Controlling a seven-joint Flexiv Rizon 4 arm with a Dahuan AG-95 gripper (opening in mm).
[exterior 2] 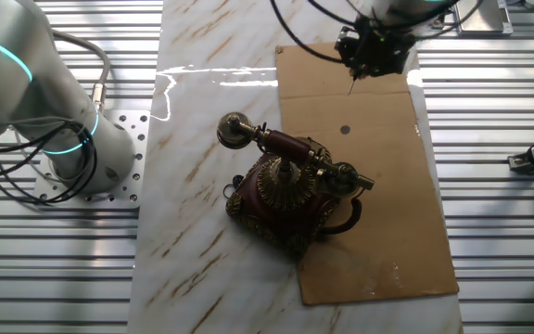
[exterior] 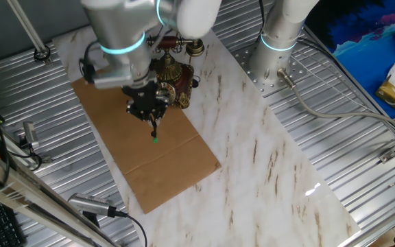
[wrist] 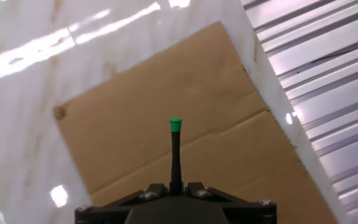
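My gripper looks shut: its slim black fingers [wrist: 176,155] form a single narrow stem with a green tip, and nothing shows between them. In exterior view 1 the gripper [exterior: 154,139] hangs tip-down above the cardboard sheet [exterior: 173,168]. An antique-style telephone [exterior 2: 286,199], dark red and brass, stands upright with its handset on the cradle, partly on the cardboard's edge. The gripper [exterior 2: 351,88] is apart from the telephone, over the opposite end of the sheet. In exterior view 1 the arm partly hides the telephone [exterior: 182,96].
Bare marble-patterned tabletop [exterior: 252,165] lies beside the cardboard. The robot's base [exterior: 276,58] stands at one long side, on slatted metal. A camera-like device [exterior: 91,204] with a cable sits by the opposite edge. A dark round spot [exterior 2: 345,130] marks the cardboard.
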